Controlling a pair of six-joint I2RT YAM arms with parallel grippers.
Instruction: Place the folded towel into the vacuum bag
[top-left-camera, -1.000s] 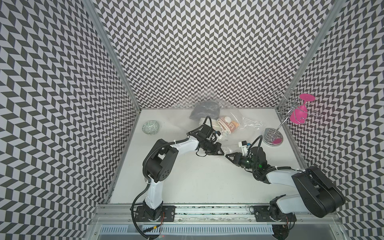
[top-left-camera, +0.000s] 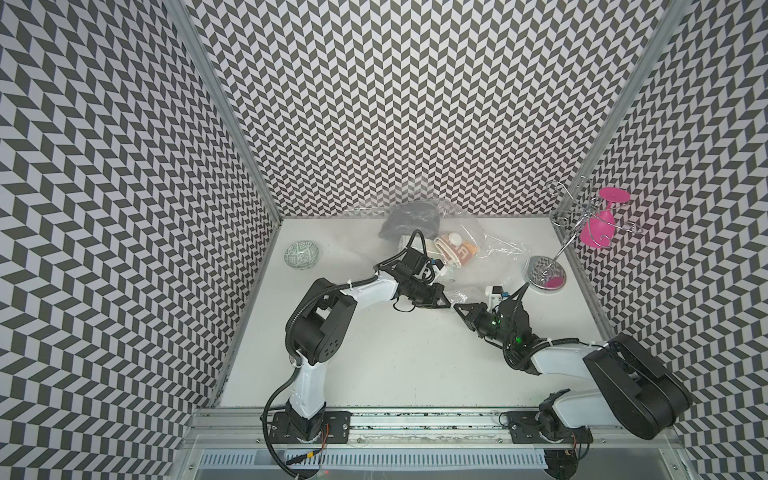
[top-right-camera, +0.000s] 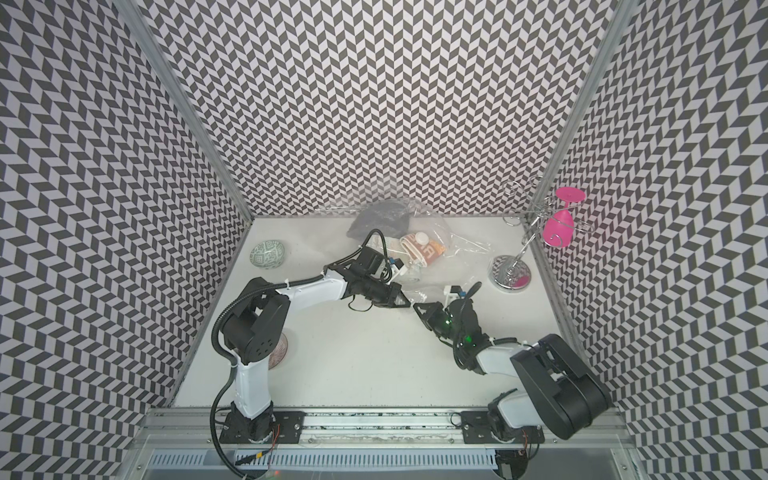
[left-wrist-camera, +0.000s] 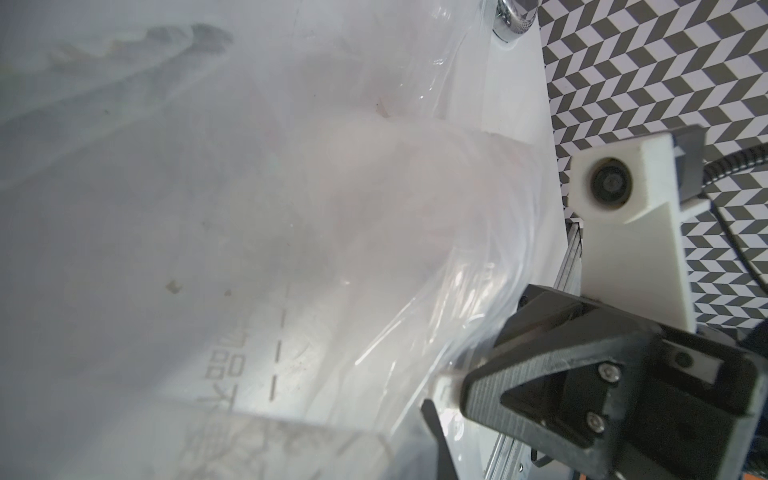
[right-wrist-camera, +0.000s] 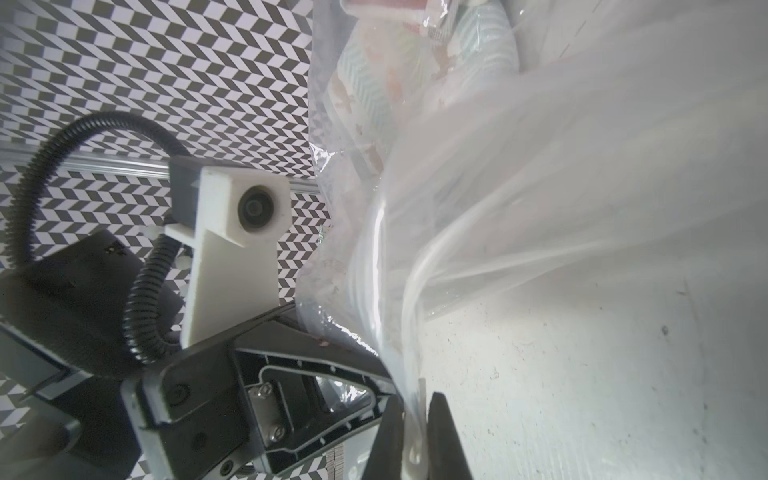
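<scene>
The clear vacuum bag (top-left-camera: 500, 248) lies crumpled across the back middle of the table, with dark grey material (top-left-camera: 409, 220) and an orange-and-white folded item (top-left-camera: 454, 248) under or inside it; which is the towel I cannot tell. My left gripper (top-left-camera: 444, 302) is shut at the bag's front edge; in the right wrist view a thin strand of plastic runs down to my right gripper's fingertips. My right gripper (top-left-camera: 461, 308) is shut just right of the left one, also by the bag's edge, with a thin fold of the bag's plastic between its fingers.
A chrome stand (top-left-camera: 546, 273) with a pink glass (top-left-camera: 600, 228) stands at the right. A pale green round item (top-left-camera: 301, 254) lies at the back left, and a pinkish round item (top-right-camera: 278, 349) is half hidden by the left arm. The front middle is clear.
My right gripper has shifted slightly right and up in the top left view, away from the left gripper, and its wrist has turned a little. The left arm is nearly still.
</scene>
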